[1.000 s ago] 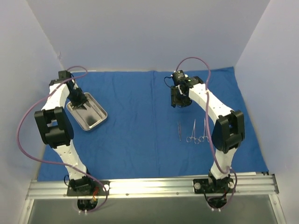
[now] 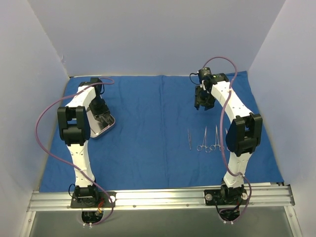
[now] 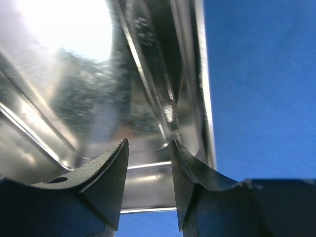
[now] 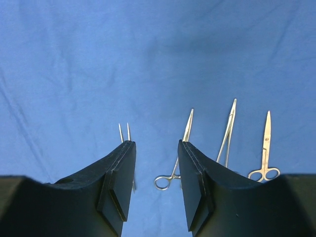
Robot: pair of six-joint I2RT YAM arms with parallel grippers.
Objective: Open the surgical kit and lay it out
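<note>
The steel tray [image 2: 98, 129] is at the left of the blue cloth. My left gripper hangs over it, open, above a slim metal instrument [image 3: 150, 74] lying along the tray's side. My right gripper is partly open, nothing between its fingers, above the cloth. Below it lie tweezers [image 4: 132, 173], scissor-handled instruments [image 4: 185, 131], a slim forked-looking instrument [image 4: 229, 121] and scissors [image 4: 266, 143], laid out in a row.
The blue cloth [image 2: 138, 158] is clear across the middle and near left. Grey walls bound the back and both sides, and a metal rail [image 2: 158, 195] runs along the front.
My left arm has swung rightward over the tray, its gripper moving toward the tray's right side. My right arm has moved to the right and slightly back, above the instrument row.
</note>
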